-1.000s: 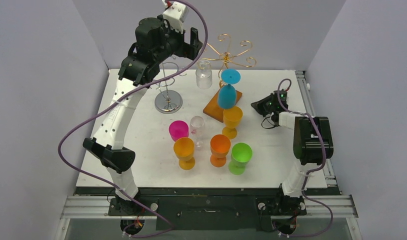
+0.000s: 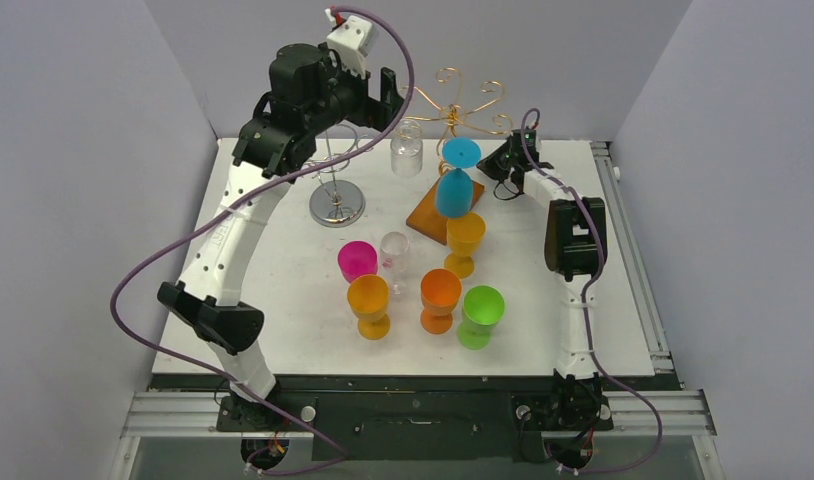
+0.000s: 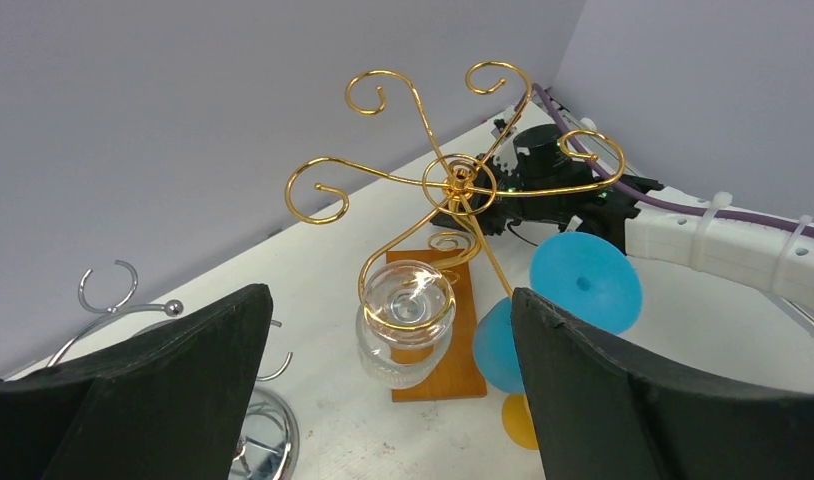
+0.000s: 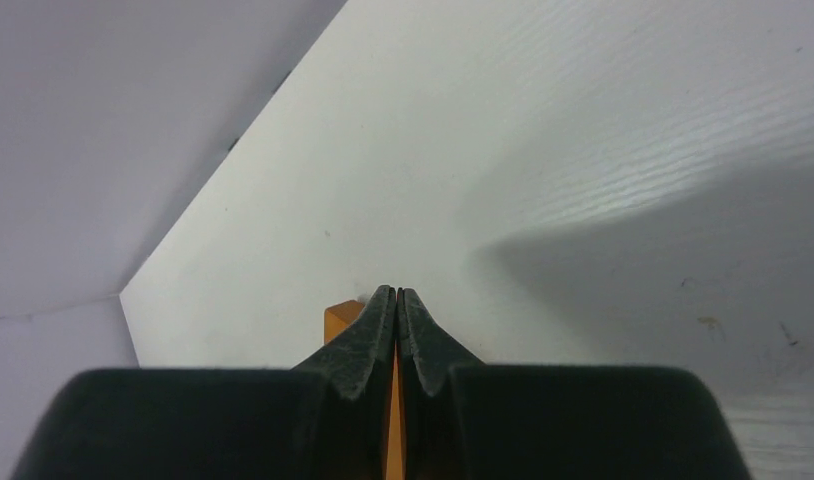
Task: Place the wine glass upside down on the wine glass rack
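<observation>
The gold wire rack (image 2: 453, 115) stands at the back on a wooden base (image 2: 428, 222). A clear wine glass (image 3: 406, 320) hangs upside down from one of its curled arms. On the rack's front right hangs a blue glass (image 2: 454, 193), its foot uppermost. My left gripper (image 2: 395, 106) is open to the left of the rack; in the left wrist view nothing sits between its fingers. Low by the rack's right side, my right gripper is shut with nothing visible in it; the corner of the wooden base (image 4: 344, 314) shows behind its tips.
A silver rack (image 2: 337, 203) stands at the back left. Across the table's front middle stand a magenta glass (image 2: 358, 260), a clear glass (image 2: 395, 258), a green glass (image 2: 482, 307) and several orange-toned ones. The table's right front is free.
My right arm has swung back and to the left, bringing its gripper close to the gold rack's base. The left arm has shifted slightly left. Both hanging glasses stay in place.
</observation>
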